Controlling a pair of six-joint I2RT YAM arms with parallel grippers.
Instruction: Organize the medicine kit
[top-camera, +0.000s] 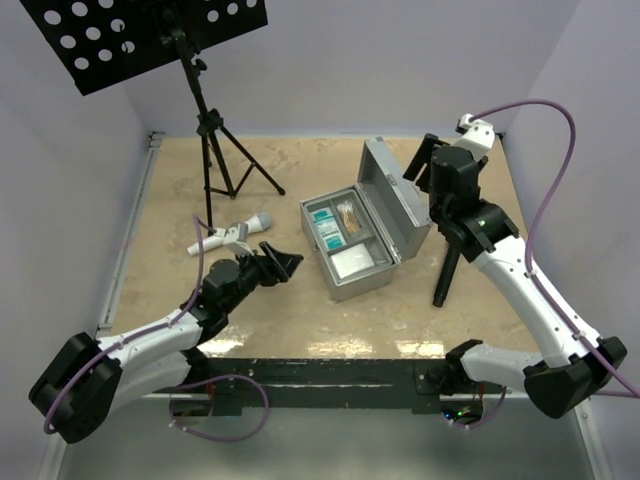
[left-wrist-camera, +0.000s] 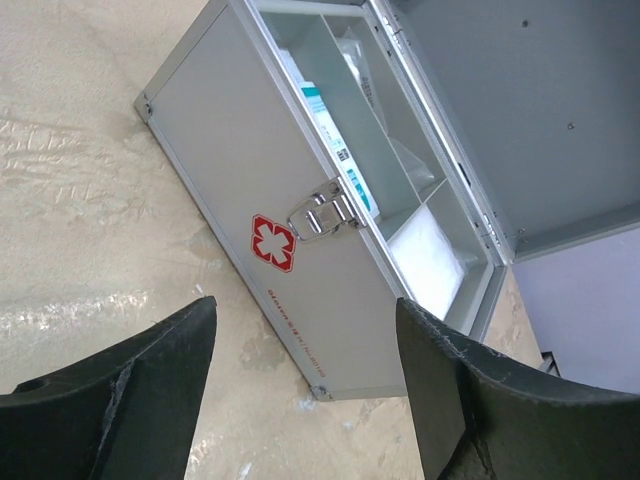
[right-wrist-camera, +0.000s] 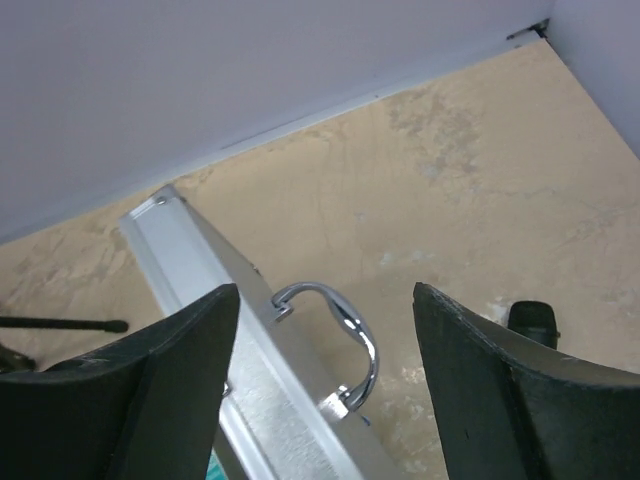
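The medicine kit (top-camera: 340, 290) is a grey metal case with a red cross emblem (left-wrist-camera: 273, 243) and a latch (left-wrist-camera: 325, 212). Its lid (top-camera: 395, 195) stands raised, with a metal handle (right-wrist-camera: 350, 320) on the outside. Inside lie a teal-and-white box (top-camera: 327, 228), a bundle of cotton swabs (top-camera: 348, 217) and a white packet (top-camera: 352, 260), in separate compartments. Left of the case, facing its latch side, my left gripper (top-camera: 285, 261) is open and empty. My right gripper (top-camera: 418, 165) hangs open above the lid's outer side, apart from the handle.
A black tripod stand (top-camera: 212, 130) rises at the back left. A white, grey-headed microphone (top-camera: 205, 243) lies behind my left gripper. On the right a black rod-like object (top-camera: 446, 278) rests partly under my right arm. The table in front of the case is clear.
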